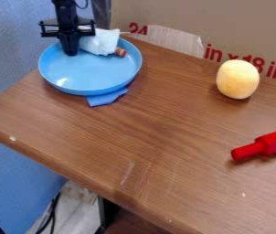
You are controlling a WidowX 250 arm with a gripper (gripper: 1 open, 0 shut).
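My black gripper (69,44) is over the back left of a blue plate (90,75), at the top left of the view. A white cloth-like item (100,39) lies on the plate beside it, with a small orange-brown piece (120,52) at its right end. The fingertips are dark and crowded against these items, so I cannot tell whether they are open or shut.
A blue cloth (105,98) pokes out under the plate. A pale yellow round object (237,79) stands at the right, and a red rolling pin (265,143) lies at the right edge. The middle and front of the table (128,155) are clear. A cardboard wall borders the back.
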